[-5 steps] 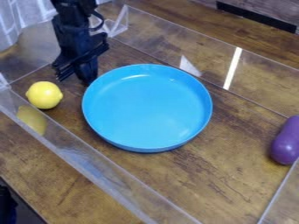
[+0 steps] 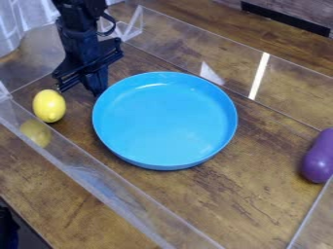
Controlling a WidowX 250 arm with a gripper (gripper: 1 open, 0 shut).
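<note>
The dark robot gripper [image 2: 89, 72] hangs low at the upper left, its fingers reaching down to the wooden surface just behind and left of a blue plate [image 2: 164, 122]. Whether anything is between the fingers cannot be seen clearly. A yellow lemon-like object [image 2: 50, 105] lies left of the plate, below the gripper and apart from it.
A purple eggplant-like object [image 2: 318, 156] lies at the right edge. Clear plastic walls border the wooden floor on the left, front and right. The floor behind the plate and to its right is bare except for the purple eggplant-like object.
The gripper has shifted slightly down and left, toward the yellow object. The yellow object has turned; the plate has shifted very slightly to the right.
</note>
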